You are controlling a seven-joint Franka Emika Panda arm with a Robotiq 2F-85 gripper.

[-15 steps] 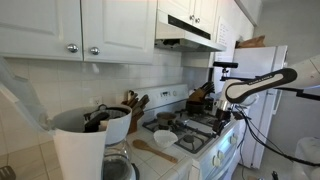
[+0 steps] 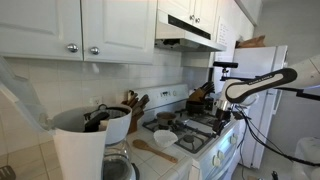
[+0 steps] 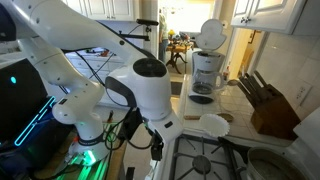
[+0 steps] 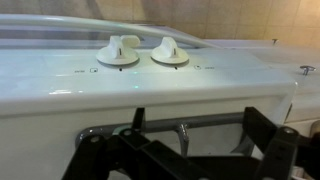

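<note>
Two white stove knobs (image 4: 118, 53) show on the front panel in the wrist view, above the oven's dark handle (image 4: 95, 132). My gripper is open, its dark fingers (image 4: 138, 118) standing wide apart at the bottom of that view. Between them only the oven front and part of the handle are visible, and nothing is held. In exterior view 1 the gripper end of the arm (image 2: 232, 92) is at the right, by the stove (image 2: 190, 138). Exterior view 2 shows the arm's large white joint (image 3: 140, 95) in front of the stove, hiding part of it.
A white bowl (image 2: 165, 136) and a wooden spoon (image 2: 152, 150) are on the counter beside the stove. A pot (image 2: 168, 118) stands on the stovetop. The knife block (image 3: 262, 103) and coffee maker (image 3: 206, 72) are near the wall. A range hood (image 2: 185, 36) hangs above.
</note>
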